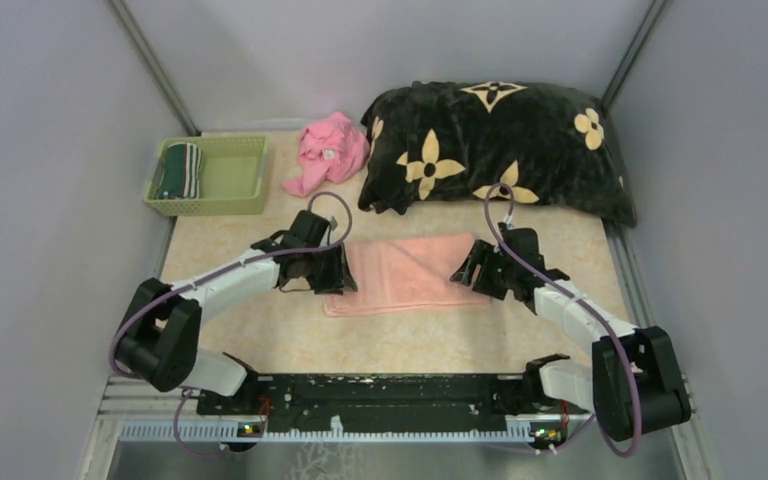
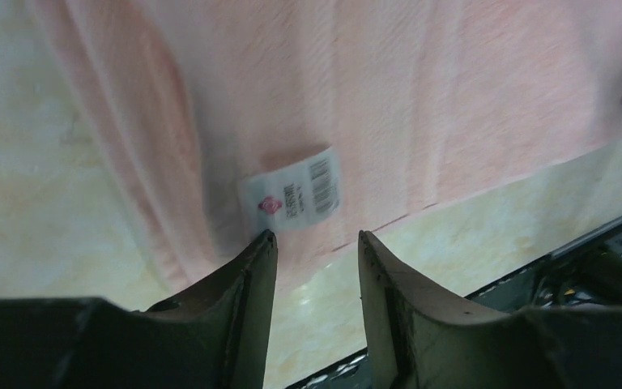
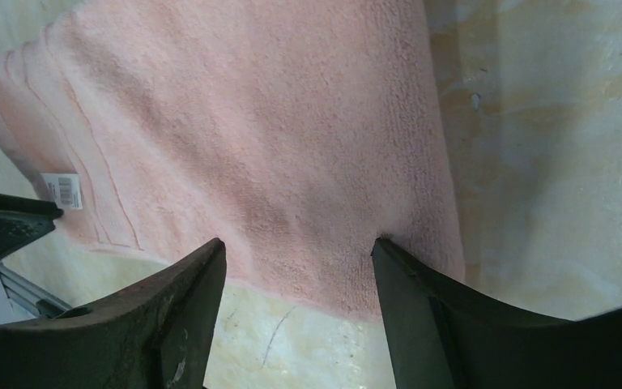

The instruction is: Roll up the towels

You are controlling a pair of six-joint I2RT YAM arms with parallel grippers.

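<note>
A peach towel lies folded flat in the middle of the table, a barcode label near its left end in the left wrist view. My left gripper is over that left end, its fingers part open with nothing visible between them in the left wrist view. My right gripper hangs over the towel's right end, open, its fingertips close above the cloth near the edge in the right wrist view.
A pink crumpled towel lies at the back, beside a green basket holding a striped rolled towel. A large dark patterned cushion fills the back right. The table's front is clear.
</note>
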